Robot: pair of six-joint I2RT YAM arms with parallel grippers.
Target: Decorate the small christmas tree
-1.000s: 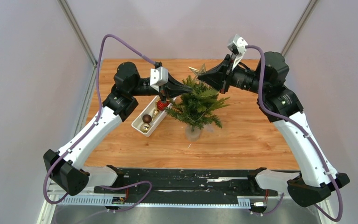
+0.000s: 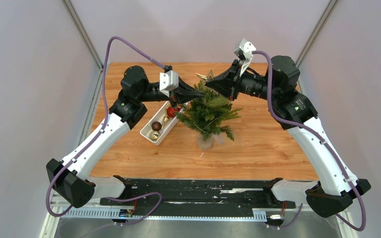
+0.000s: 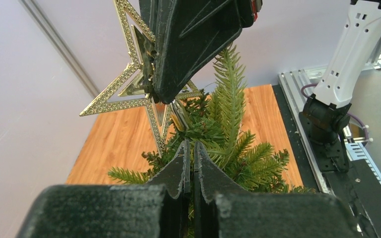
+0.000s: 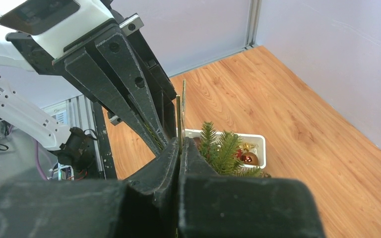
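The small green tree (image 2: 207, 116) stands upright in a pale base (image 2: 205, 142) at mid-table. My right gripper (image 2: 208, 85) is shut on one thin part of the gold star (image 3: 110, 105), above and beside the treetop. In the right wrist view the star (image 4: 183, 111) appears edge-on, rising from between the fingertips. Gold loops at its lower side hang close to the upper twigs (image 3: 228, 94); whether they touch is unclear. Against the upper branches my left gripper is shut, its tips meeting. Whether a thin twig is caught between them is hard to see.
Left of the tree lies a white tray (image 2: 157, 143) holding a red bauble (image 2: 171, 112), a brown bauble (image 2: 156, 125) and gold ornaments (image 2: 154, 135). Both grippers are very close together over the treetop. The table's right side (image 2: 273, 134) is clear.
My right gripper has moved slightly left with the star, closer to the left gripper and the treetop. The tree's branches have shifted slightly left, but its base has stayed in place. The left arm has stayed still.
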